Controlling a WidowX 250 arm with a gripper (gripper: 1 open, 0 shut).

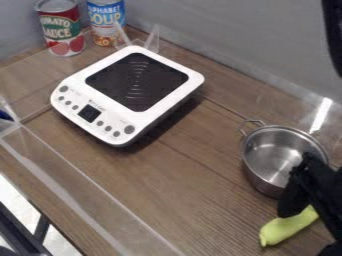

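A steel pot (271, 150) with wire handles sits on the wooden counter at the right. My black gripper (307, 200) reaches in from the right edge, low over the pot's near side and the upper end of a yellow-green object (281, 229) lying in front of the pot. The gripper is dark and partly out of frame, so its fingers' state and anything between them are unclear.
A white induction cooker (87, 92) stands at the left centre. A tomato sauce can (62, 28) and an alphabet soup can (106, 20) are at the back left. The middle of the counter (174, 180) is clear.
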